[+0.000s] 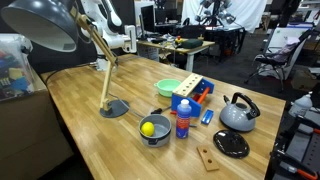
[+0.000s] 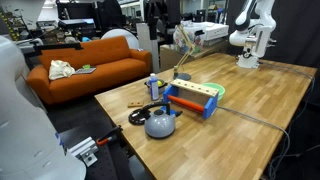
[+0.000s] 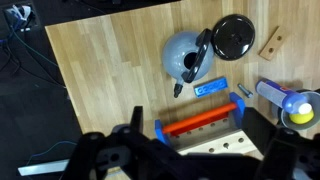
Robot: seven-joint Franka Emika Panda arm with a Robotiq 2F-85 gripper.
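In the wrist view my open gripper has its dark fingers (image 3: 127,146) spread wide, with nothing held between them. Below them lies a toolbox (image 3: 207,143) with blue ends and a red bar. Ahead is a grey kettle (image 3: 178,56) with a black handle, beside a round black lid (image 3: 234,37). A small blue object (image 3: 211,87) rests between kettle and toolbox. To the right are a blue bottle (image 3: 284,98) and a metal pot (image 3: 314,98) holding a yellow ball (image 1: 148,129).
A green bowl (image 1: 169,87) stands behind the toolbox, and a desk lamp (image 1: 112,106) rises at the table's left. Near the lid lies a small wooden piece (image 1: 208,157) with holes. The wooden table (image 2: 225,135) is bare across its right part in exterior view 2.
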